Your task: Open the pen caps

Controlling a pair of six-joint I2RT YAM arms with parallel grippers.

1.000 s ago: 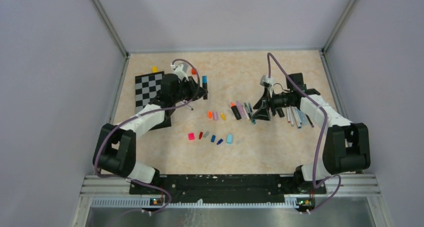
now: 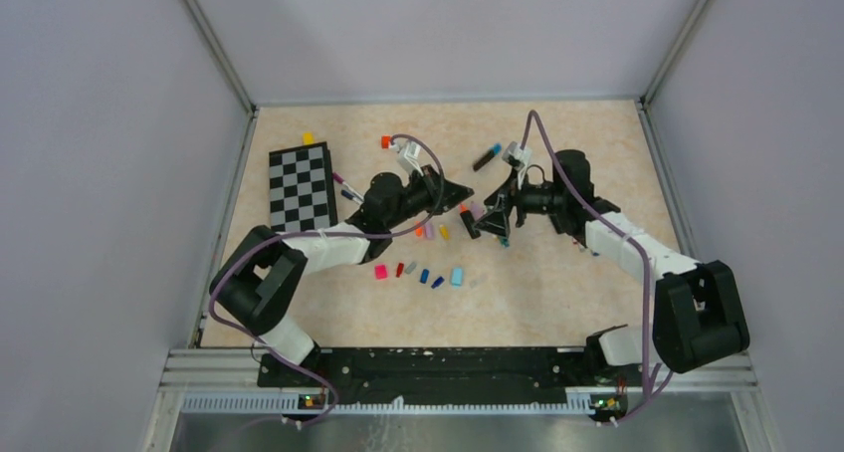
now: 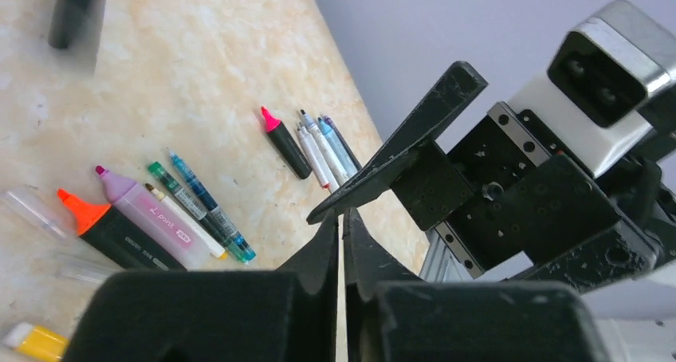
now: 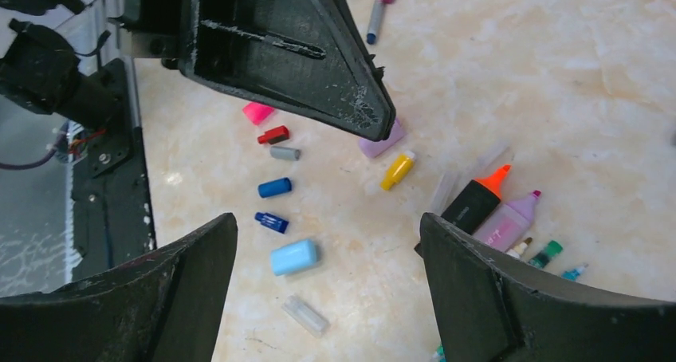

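My left gripper (image 2: 460, 195) is shut, nothing visible between its fingers, over the middle of the table. My right gripper (image 2: 493, 218) stands open just right of it, above a group of uncapped pens: an orange highlighter (image 4: 470, 206), a purple highlighter (image 4: 508, 222) and thinner green and blue pens (image 3: 195, 193). Loose caps lie in front, among them a light blue cap (image 2: 457, 276), a pink cap (image 2: 380, 271) and a yellow cap (image 4: 398, 170). A dark pen with a blue end (image 2: 487, 156) lies behind the grippers.
A checkered board (image 2: 298, 183) is at the left, partly behind the left arm. More pens (image 3: 321, 149) lie on the right side, partly under the right arm. The front of the table (image 2: 518, 313) is otherwise clear.
The left arm has swung right to the middle; the right gripper has moved left. The blue-ended dark pen once by the left gripper now lies farther back and right.
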